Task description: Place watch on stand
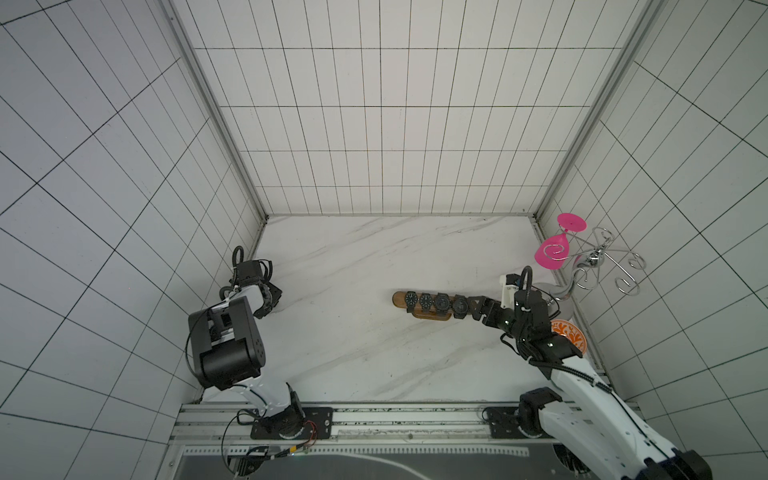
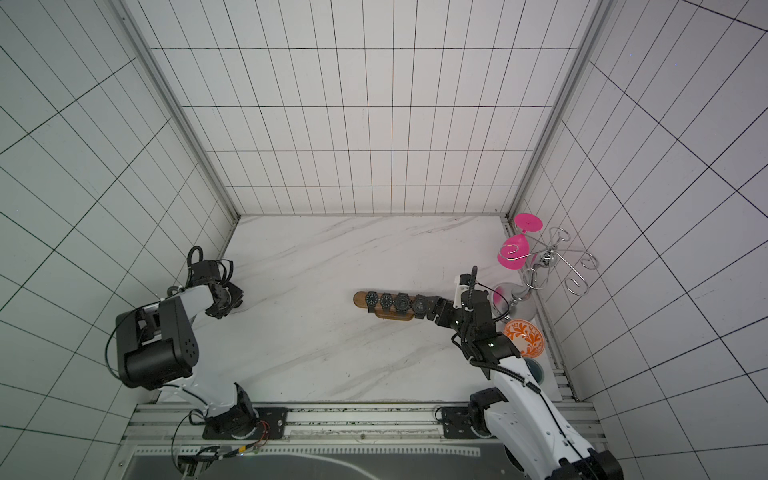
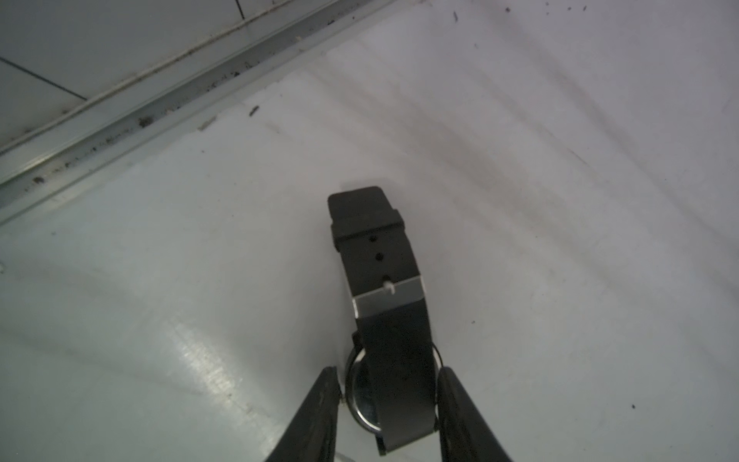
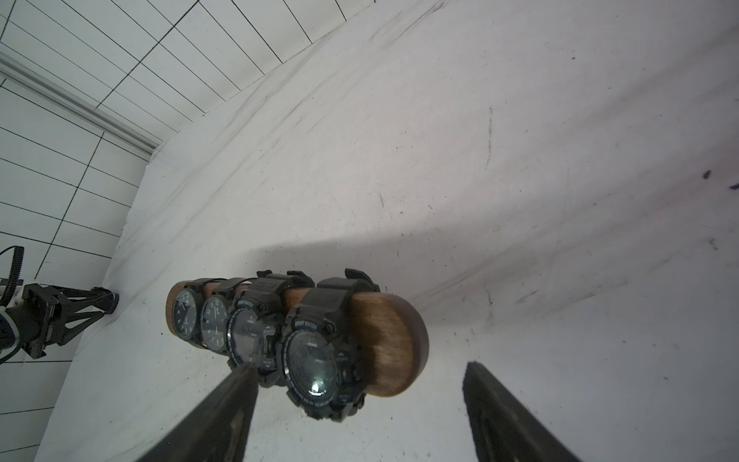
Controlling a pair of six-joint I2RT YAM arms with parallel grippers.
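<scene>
A black-strapped watch (image 3: 392, 331) lies in the left wrist view, its strap and buckle facing up and its round case partly under the strap. My left gripper has a fingertip on each side of the case; whether both press on it is unclear. From above, my left gripper (image 1: 272, 300) is low at the table's left side and the watch cannot be made out. The wooden stand (image 4: 388, 342) carries several dark watches, with bare wood at its right end. My right gripper is open, empty, pointing at that end.
At the right side are a pink goblet (image 1: 552, 250), a coiled metal rack (image 1: 593, 257) and an orange patterned plate (image 1: 569, 334). A wall rail (image 3: 161, 104) runs close by the left watch. Bare marble table (image 1: 336, 280) separates the left arm from the stand.
</scene>
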